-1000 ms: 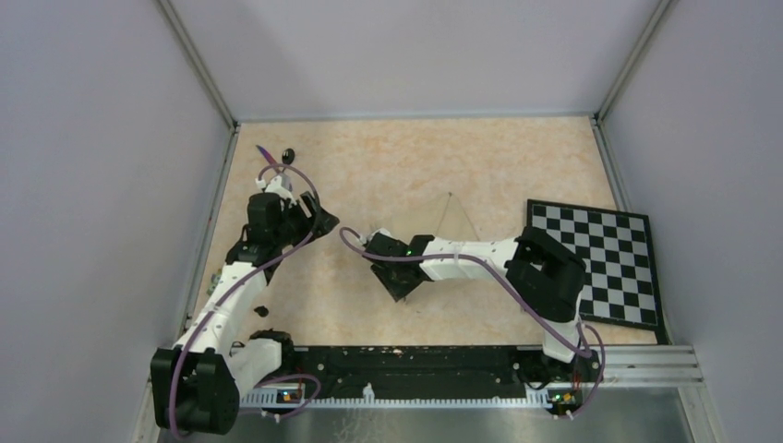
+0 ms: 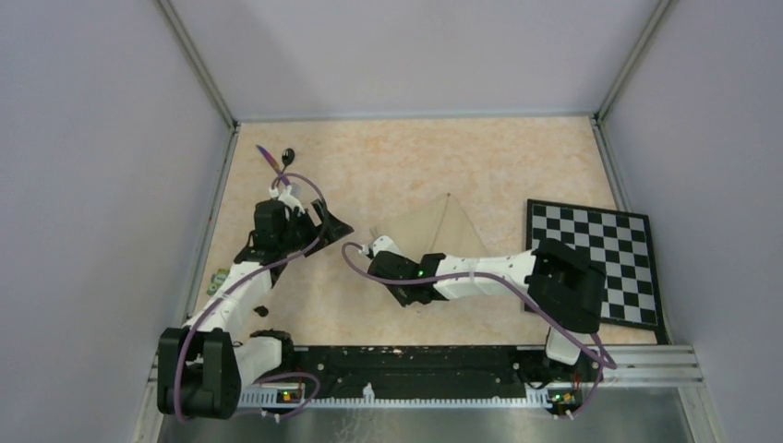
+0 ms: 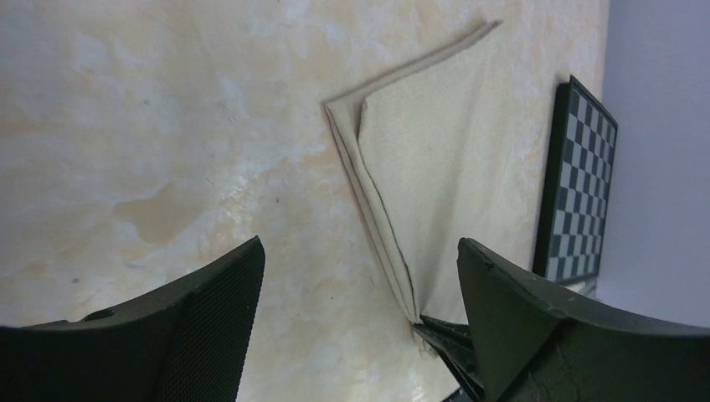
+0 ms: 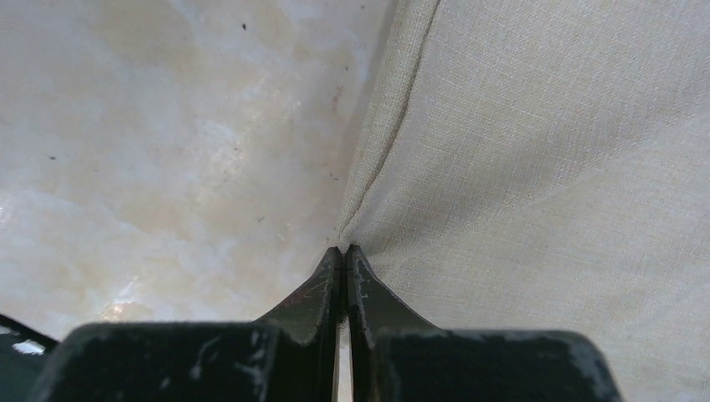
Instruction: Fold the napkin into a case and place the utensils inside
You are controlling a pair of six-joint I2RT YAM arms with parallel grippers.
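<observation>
A beige napkin lies folded on the table, partly covered by my right arm in the top view. Its layered left edge runs down to the fingertips of my right gripper in the left wrist view. That right gripper is shut at this edge, touching the cloth, with nothing clear between its fingers. My left gripper stands open and empty, left of the napkin and above the table. At the back left lie a black spoon and a purple-handled utensil; the left arm hides their lower ends.
A black-framed checkered board takes up the right side. Near the left wall sit a small green-yellow item and a dark piece. The table behind the napkin is clear.
My left gripper has moved a little right, toward the napkin. The right gripper went slightly toward the table's front and to the right. The utensils have stayed put.
</observation>
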